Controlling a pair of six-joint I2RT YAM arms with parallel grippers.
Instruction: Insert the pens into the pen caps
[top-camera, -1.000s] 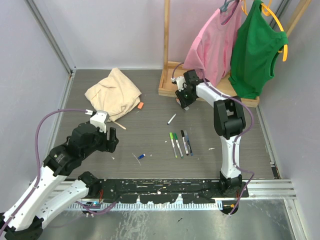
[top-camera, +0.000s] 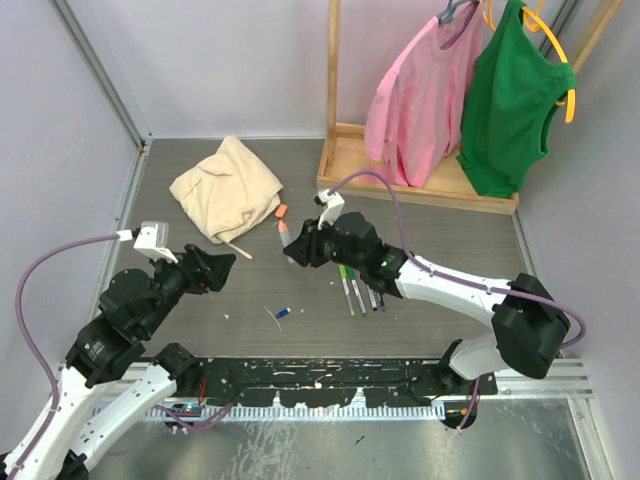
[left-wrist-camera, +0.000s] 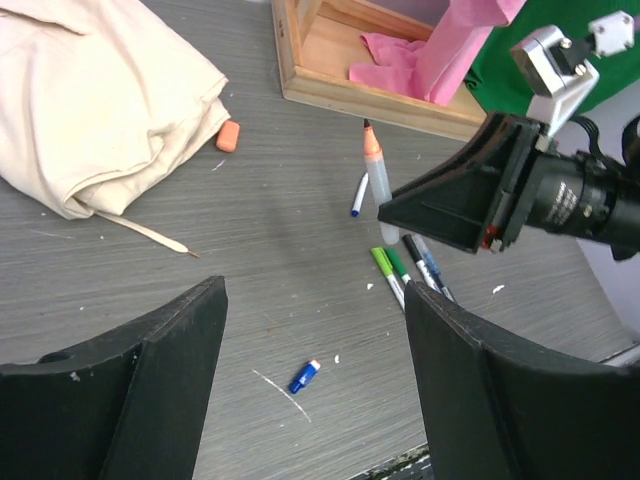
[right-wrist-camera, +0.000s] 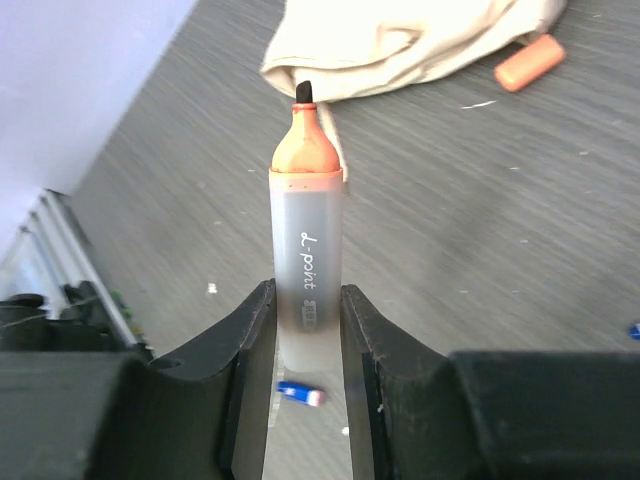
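Note:
An orange marker (right-wrist-camera: 306, 245) with its dark tip bare and pointing up is gripped near its base by my right gripper, lifted over the table in the right wrist view. The orange cap (left-wrist-camera: 228, 136) lies beside the cloth. My left gripper (top-camera: 220, 270) stands open left of the marker, with nothing between its fingers. On the table, partly behind the right arm in the top view, rest several other pens, among them a light green pen (left-wrist-camera: 387, 270). A blue cap (left-wrist-camera: 304, 376) lies nearer the front, and a white pen (left-wrist-camera: 359, 195) farther back.
A beige cloth (top-camera: 228, 190) with a thin stick (left-wrist-camera: 148, 232) by it lies at the back left. The wooden rack (top-camera: 345, 160) with hanging clothes stands at the back right. Table between cloth and blue cap is mostly clear.
My right gripper has swung left and forward from near the rack, carrying the orange marker. The left gripper moved left, and its fingers turned rightward toward the table's middle.

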